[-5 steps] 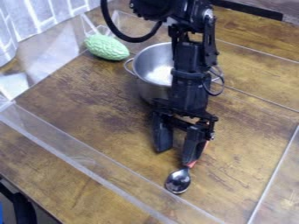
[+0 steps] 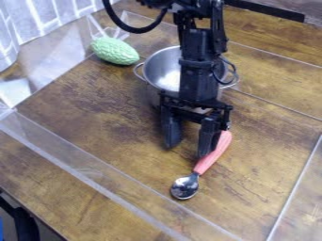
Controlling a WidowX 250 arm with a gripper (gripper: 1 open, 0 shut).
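Note:
The black gripper (image 2: 189, 136) hangs low over the wooden table, in front of a steel pot (image 2: 161, 66). Just right of and below its fingers lies a spoon with a pink handle (image 2: 214, 153) and a steel bowl end (image 2: 185, 187) toward the front. The fingers are apart with a wide gap between them, and hold nothing.
A pale green textured object (image 2: 116, 50) lies at the back left beside a clear plastic barrier. The table (image 2: 75, 113) is bare to the left and to the right. Transparent edges run along the left front and right.
The gripper has moved left and slightly up, uncovering more of the pink handle. The spoon's bowl end sits slightly higher and further left than a second ago.

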